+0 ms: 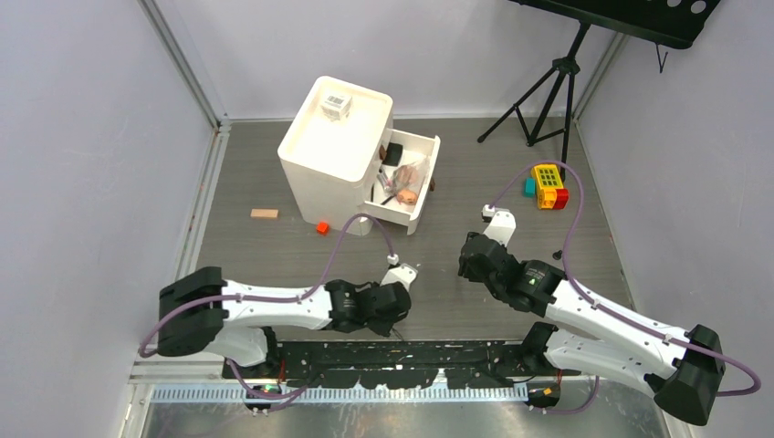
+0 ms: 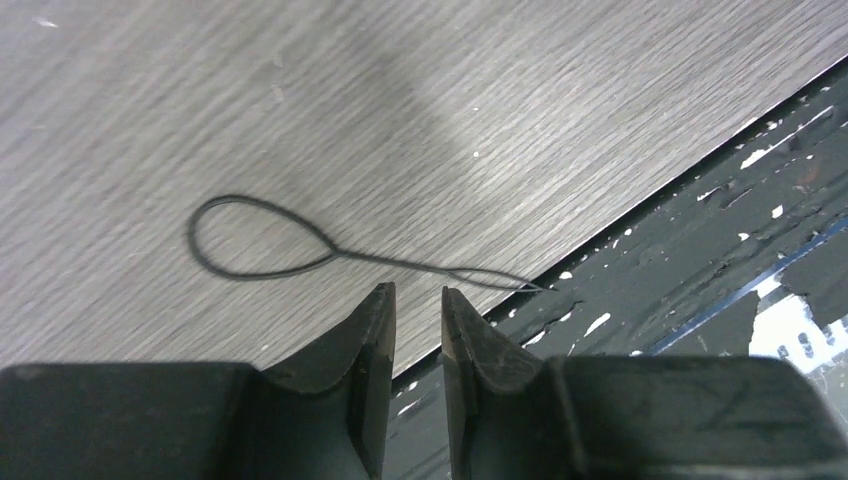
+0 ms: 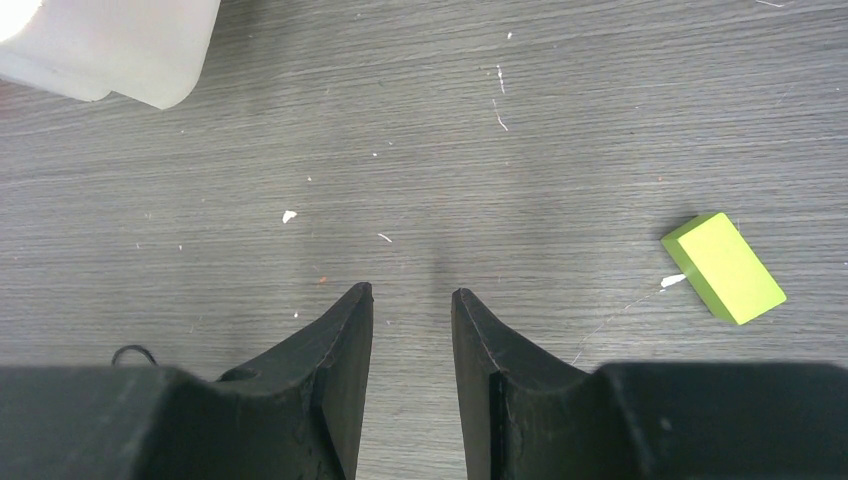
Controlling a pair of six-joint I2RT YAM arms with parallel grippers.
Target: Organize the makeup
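The white cabinet [image 1: 329, 155] stands at the back with its drawer open, holding small makeup items [image 1: 406, 196] and a bag. My left gripper hovers over a thin dark looped cord [image 2: 290, 215] near the table's front edge, fingers part open, nothing visible between its fingers. My right gripper is above bare table at center right, fingers apart and empty; a yellow-green block [image 3: 725, 265] lies to its right in the right wrist view.
An orange cube [image 1: 322, 228] lies in front of the cabinet and a wooden block to its left. Colored toy blocks [image 1: 548, 187] sit at the right beside a black stand [image 1: 564, 68]. The table's middle is mostly clear.
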